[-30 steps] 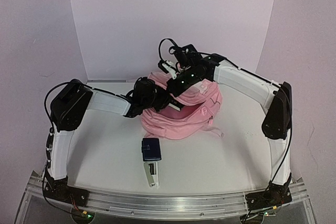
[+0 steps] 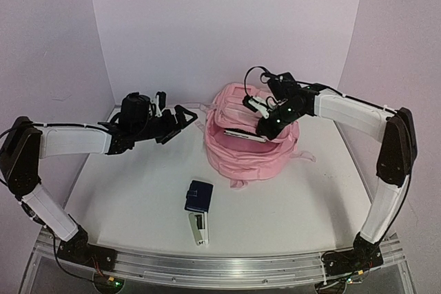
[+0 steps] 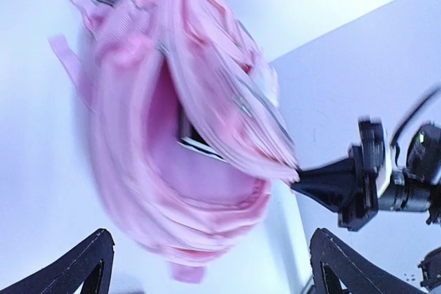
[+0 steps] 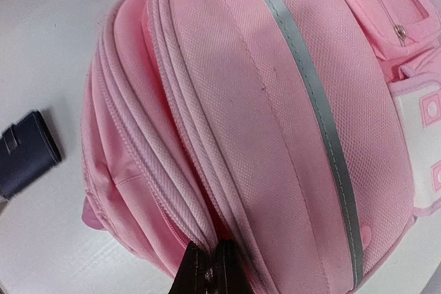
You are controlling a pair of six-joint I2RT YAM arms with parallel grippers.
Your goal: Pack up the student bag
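Observation:
The pink bag (image 2: 248, 160) sits mid-table with its mouth partly open toward the front. Inside it a book (image 2: 244, 135) shows only a dark and white edge; in the left wrist view the book (image 3: 200, 144) is mostly covered by the flap. My left gripper (image 2: 185, 124) hangs left of the bag, clear of it, fingers wide apart and empty. At the bag's opening, my right gripper is shut on the pink zip edge. A dark blue notebook (image 2: 198, 196) lies in front of the bag, touching or close to a grey-white stapler-like item (image 2: 198, 228).
Bag straps (image 2: 303, 155) trail on the table at both sides. The white tabletop (image 2: 131, 197) is bare at the left and front right. A metal rail (image 2: 220, 263) runs along the front edge, and walls enclose the sides and back.
My left gripper has come out of the bag toward the left. The right gripper has moved right and the bag shifted right with it. More of the book's white edge now shows.

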